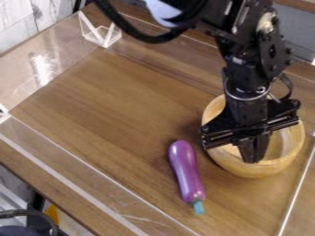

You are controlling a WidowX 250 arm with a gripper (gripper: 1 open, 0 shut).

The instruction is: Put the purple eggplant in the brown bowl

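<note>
The purple eggplant [187, 173] lies on the wooden table at the lower middle, its blue-green tip pointing toward the front. To its right stands the brown bowl [248, 169], a light tan round bowl. My black gripper [253, 153] points down over the bowl and covers much of its opening. A clear gap separates the gripper from the eggplant. Whether its fingers are apart or together is hard to make out against the dark parts. No object shows in its grasp, and part of the bowl's inside is hidden behind it.
The wooden table [105, 115] is bare left of the eggplant. A clear plastic bracket [101, 29] stands at the far left edge. Dark cables and hardware [28, 219] sit off the table at the lower left.
</note>
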